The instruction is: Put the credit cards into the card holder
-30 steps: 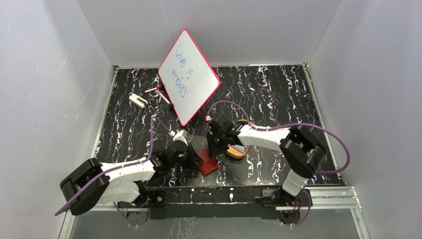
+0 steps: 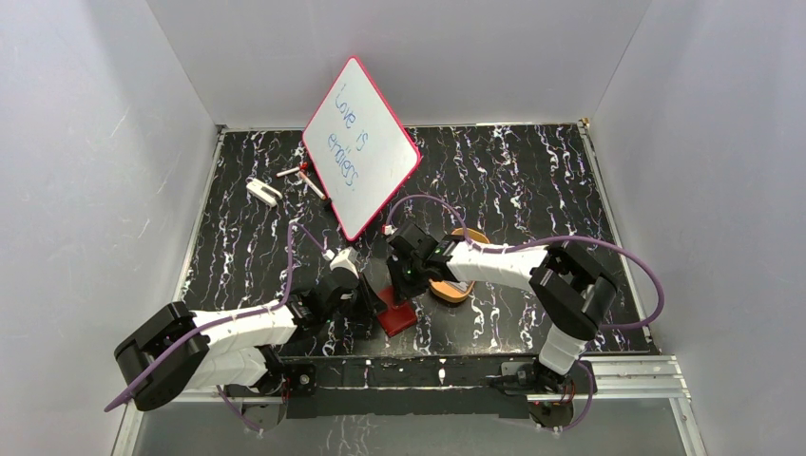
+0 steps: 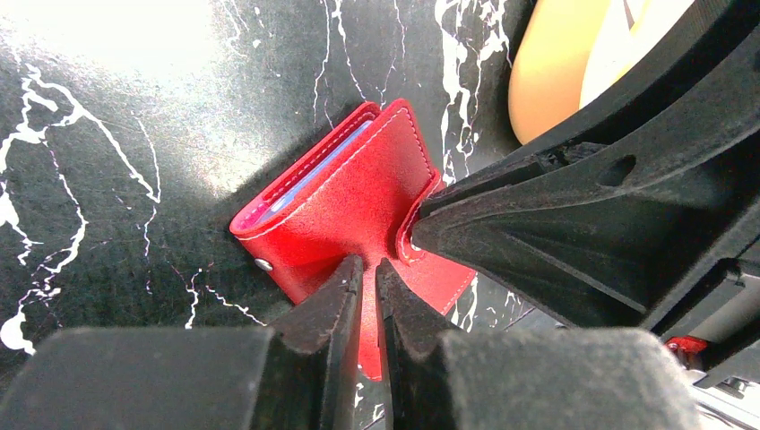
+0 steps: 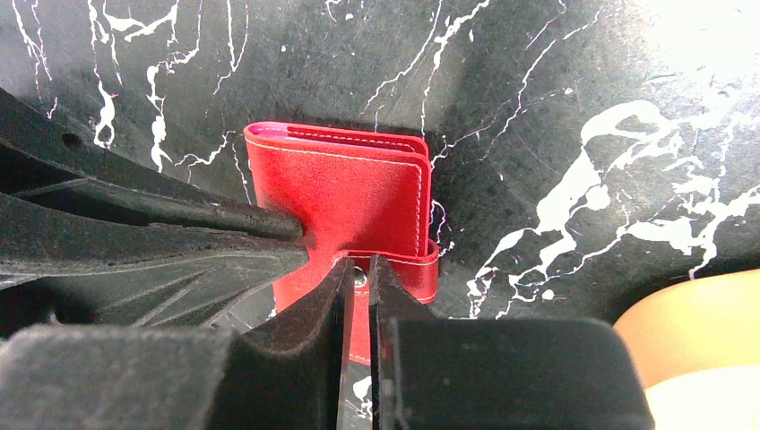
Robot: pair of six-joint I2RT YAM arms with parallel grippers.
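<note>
The red leather card holder [image 2: 400, 321] lies on the table at front centre, folded, with a blue card edge inside visible in the left wrist view [image 3: 315, 179]. My left gripper is shut over the holder's body, nothing clear between its fingertips. My right gripper is shut on the holder's strap [image 4: 408, 273], at its metal snap. In the right wrist view, the left gripper's fingers [image 4: 224, 255] reach onto the holder from the left.
An orange bowl [image 2: 454, 294] sits just right of the holder, partly under my right arm. A whiteboard [image 2: 356, 142] lies at the back with markers [image 2: 311, 185] and a white object [image 2: 263, 192] to its left. The right rear of the table is clear.
My right gripper has moved slightly left over the card holder. The left arm stays in place.
</note>
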